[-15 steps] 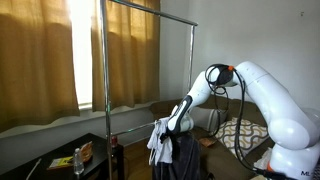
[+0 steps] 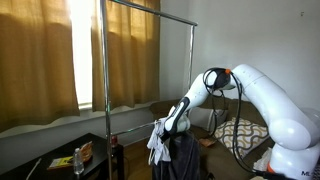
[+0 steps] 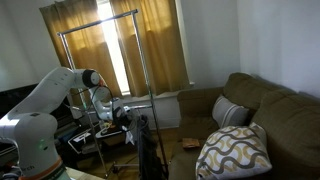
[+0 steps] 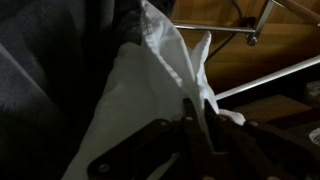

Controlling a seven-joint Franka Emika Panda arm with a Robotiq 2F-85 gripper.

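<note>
A white cloth point(image 2: 158, 146) hangs low at the clothes rack point(image 2: 105, 70), beside a dark cloth point(image 2: 186, 160). In the wrist view the white cloth point(image 4: 128, 105) rises in folds to my gripper, and some of it shows between the fingertips. Whether the fingers press on it is too dark to tell. The dark cloth point(image 4: 35, 105) fills the left of that view. From the second exterior side, the gripper end of the arm is small and dim behind the rack point(image 3: 146, 65), near the dark cloth point(image 3: 150, 145).
A brown sofa point(image 3: 270, 105) with patterned pillows point(image 3: 232, 152) stands to one side. In the first exterior view, a dark table point(image 2: 60, 165) with a bottle point(image 2: 78, 160) is at lower left. Rack bars point(image 4: 265, 20) cross the wrist view's upper right, over wooden floor.
The arm's gripper end and the white cloth have shifted only slightly over the last second. The rack and dark cloth look the same.
</note>
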